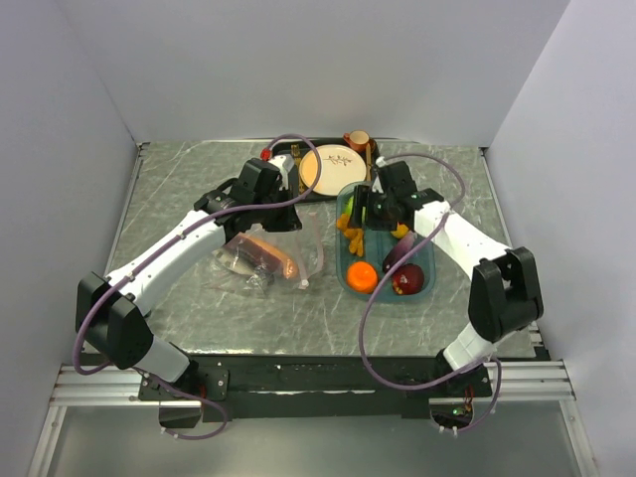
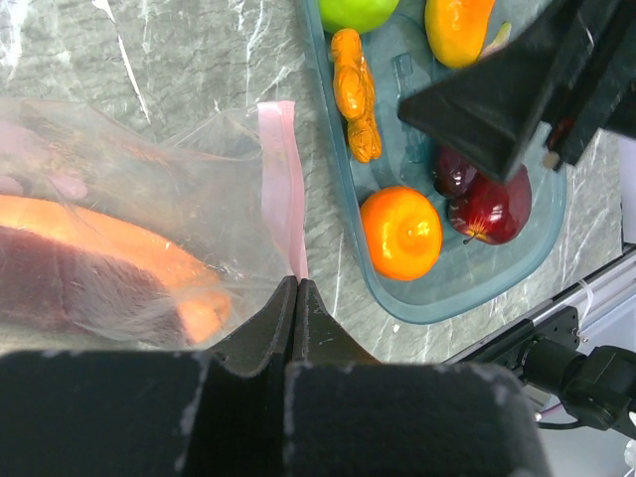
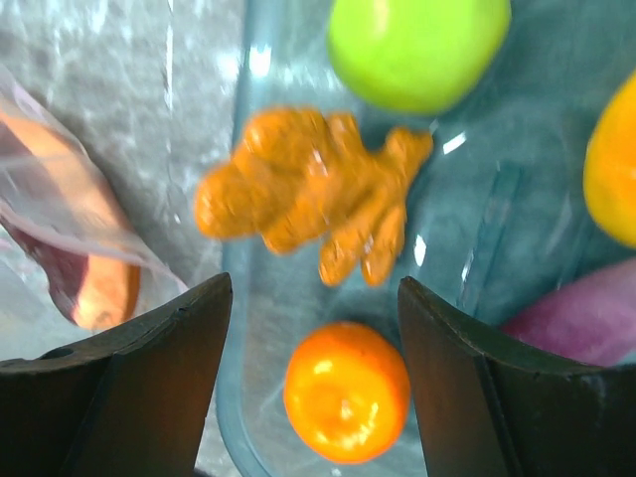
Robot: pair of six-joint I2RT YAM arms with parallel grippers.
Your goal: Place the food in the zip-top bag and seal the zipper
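Note:
The zip top bag (image 1: 263, 266) holds orange-and-dark food. Its pink zipper strip (image 2: 281, 184) runs up to the shut tips of my left gripper. My right gripper is open above the blue tray (image 1: 386, 296), over an orange ginger-like piece (image 3: 308, 184). The tray also holds a green apple (image 3: 417, 40), an orange (image 1: 361, 276), a red apple (image 1: 407, 280), an eggplant (image 1: 397, 254) and a yellow mango (image 2: 457, 30).
A black tray with a plate (image 1: 332, 169), cutlery and a mug (image 1: 356, 139) sits at the back. The marble counter (image 1: 179, 179) is clear at back left and along the front.

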